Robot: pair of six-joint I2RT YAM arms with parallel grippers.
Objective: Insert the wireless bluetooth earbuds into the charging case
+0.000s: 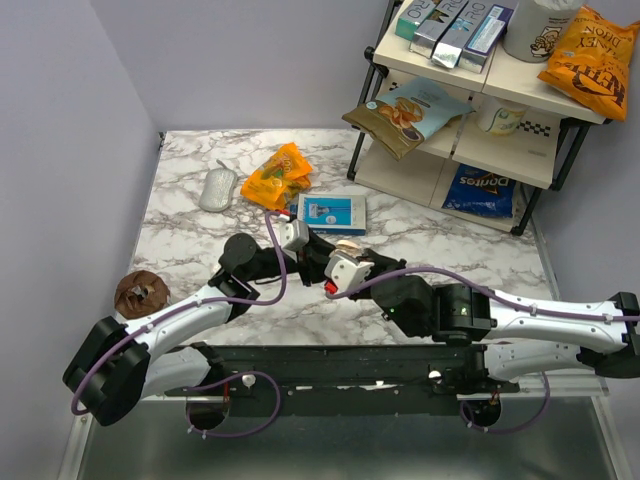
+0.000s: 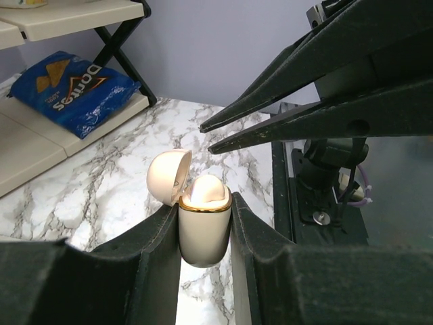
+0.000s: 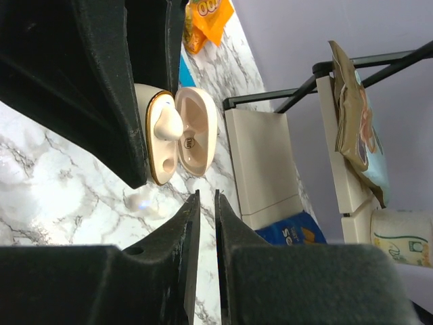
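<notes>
The cream charging case [image 2: 204,236] with a gold rim is pinched upright between the fingers of my left gripper, its lid [image 2: 166,175] hinged open. In the right wrist view one cream earbud [image 3: 169,124] sits in one slot of the case [image 3: 157,150], and the slot beside it looks empty. My right gripper is slightly open, with nothing visible between its fingertips. From the left wrist view, the right gripper hovers just above the case, its tips apart from it. No second earbud shows.
Behind the arms lie a blue-white box [image 1: 332,214], an orange snack bag [image 1: 277,178] and a rounded grey object [image 1: 217,188]. A shelf rack [image 1: 425,185] with a blue Doritos bag [image 1: 480,190] stands at the back right. Marble table [image 1: 450,250] right of the case is bare.
</notes>
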